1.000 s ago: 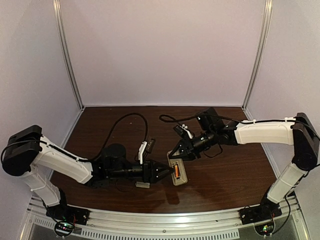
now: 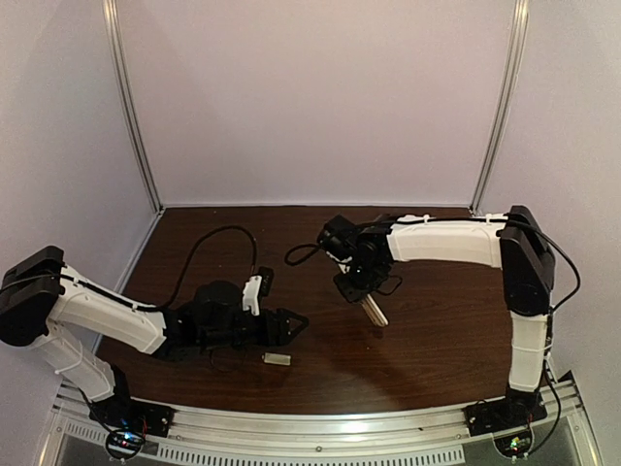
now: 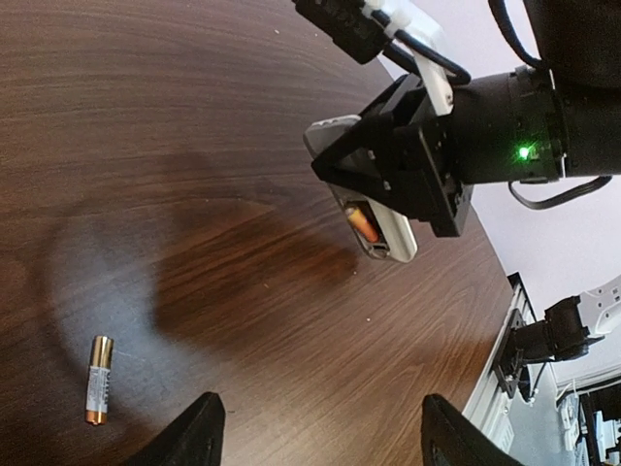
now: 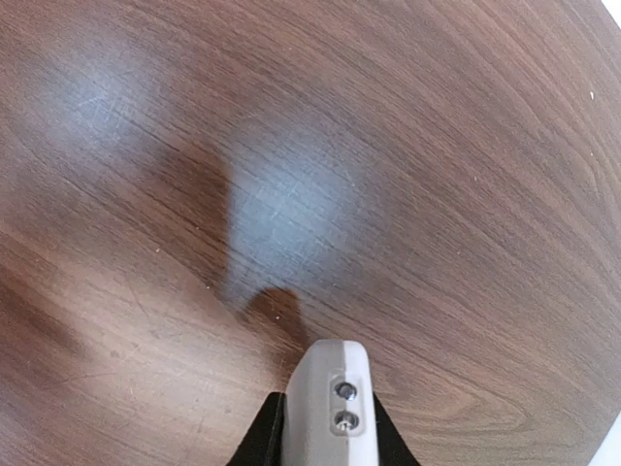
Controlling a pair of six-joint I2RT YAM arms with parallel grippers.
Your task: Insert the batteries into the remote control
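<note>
The remote control (image 3: pixel 395 236) hangs above the table, tilted, held in my right gripper (image 2: pixel 354 288); its battery bay shows an orange battery (image 3: pixel 362 221) in the left wrist view. A loose battery (image 3: pixel 98 381) lies on the table below my left gripper, whose fingers stand apart with nothing between them. In the top view a small pale rectangular piece (image 2: pixel 277 359), likely the battery cover, lies just below the left gripper. The right wrist view shows mostly table, with the remote's end (image 4: pixel 328 408) at the bottom.
The dark wooden table (image 2: pixel 213 243) is otherwise largely clear, bounded by white walls and a metal front rail (image 2: pixel 320 417).
My right gripper has moved up and away toward the back with the remote, turning as it went. My left gripper has drawn back slightly to the left from the remote.
</note>
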